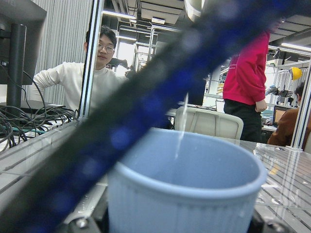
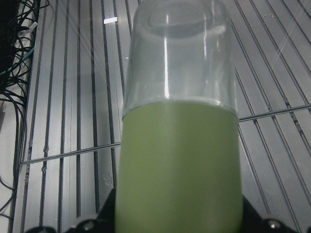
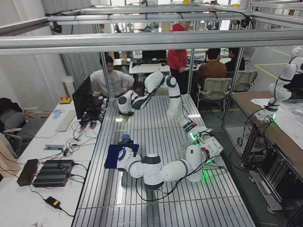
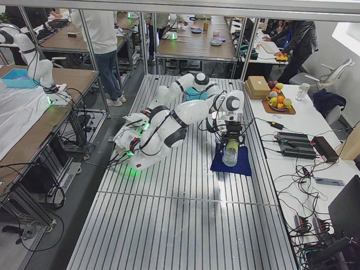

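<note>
A light blue ribbed cup (image 1: 184,204) fills the lower left wrist view, held by my left gripper (image 3: 126,143), which is near the navy cloth (image 3: 111,158). A blurred dark-blue band crosses that view. A clear bottle with a green sleeve (image 2: 179,165) fills the right wrist view, held by my right gripper (image 3: 125,113) farther back along the table's left side. In the camera right view the bottle (image 4: 230,154) appears in front of the cloth. The fingertips are mostly hidden by the held things.
The slatted metal table (image 4: 169,230) has clear room in the middle. Beside it stand a monitor (image 3: 83,97), cables and black boxes (image 3: 53,172) on a white desk. A teal container (image 4: 196,93) is partly hidden behind the arms. People stand and sit beyond the frame.
</note>
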